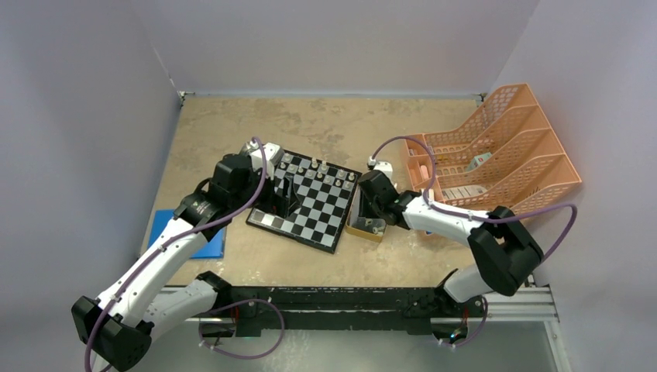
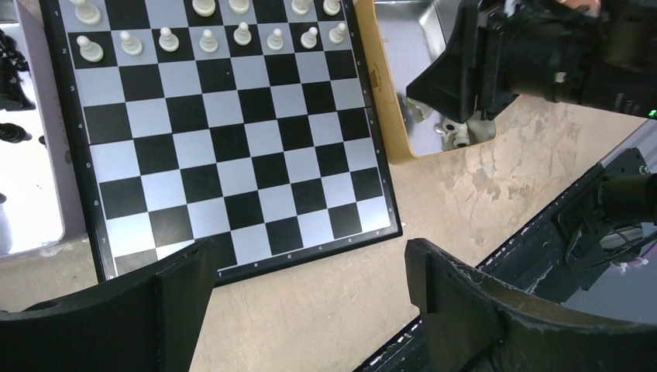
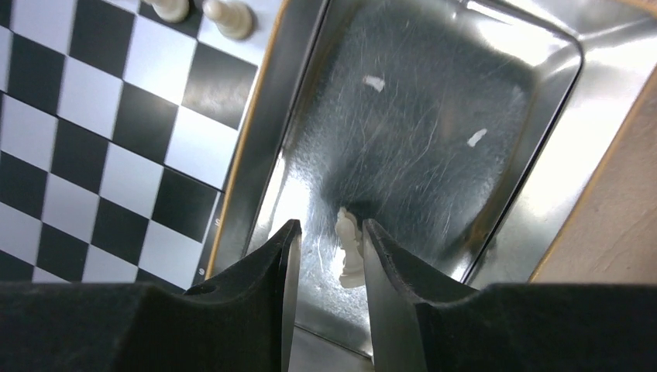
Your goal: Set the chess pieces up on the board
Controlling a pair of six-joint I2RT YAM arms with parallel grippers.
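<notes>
The chessboard [image 1: 310, 208] lies mid-table, with a full row of white pawns [image 2: 242, 34] and several white pieces behind it at the far edge. My left gripper hangs open over the board's near-left part, nothing between its fingers. On the board's right is a metal box [image 3: 434, 101]; a white chess piece [image 3: 350, 248] lies on its side there. My right gripper reaches into this box, fingers part open, fingertips still above that piece. More white pieces [image 2: 457, 133] lie at the box's near end.
A second box [image 2: 58, 155] with black pieces [image 2: 9, 85] borders the board's left side. An orange organizer [image 1: 503, 155] stands at the right, a blue folder [image 1: 209, 244] at the left. Bare table lies in front of the board.
</notes>
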